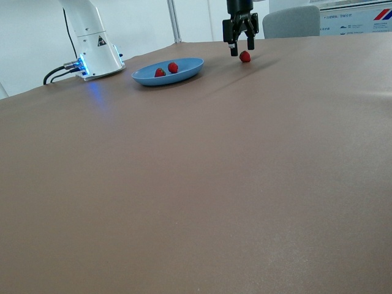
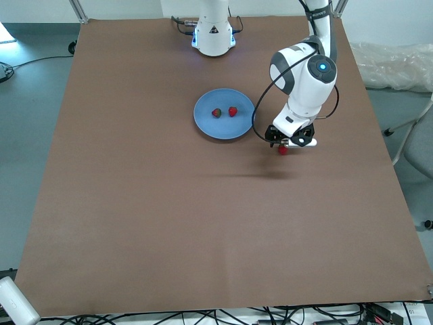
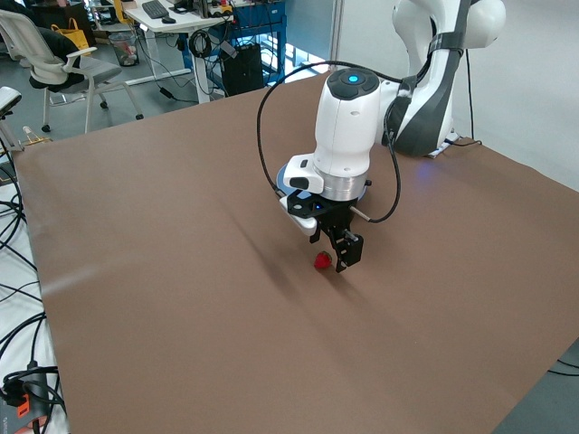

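Observation:
A blue plate (image 2: 224, 125) holds two strawberries (image 1: 173, 67). A single red strawberry (image 1: 245, 57) lies on the brown table (image 2: 203, 203) to the right of the plate in the left view. My black gripper (image 1: 242, 46) hangs just over and beside this loose strawberry, its fingers apart with nothing seen between them. In the left view the white wrist hides most of the fingers; in the right view the strawberry (image 3: 323, 260) shows close to the fingertips.
My own white arm base (image 2: 213, 37) with cables stands at the back of the table, behind the plate. The front and left of the table are clear. A grey chair (image 2: 419, 145) is off the right edge.

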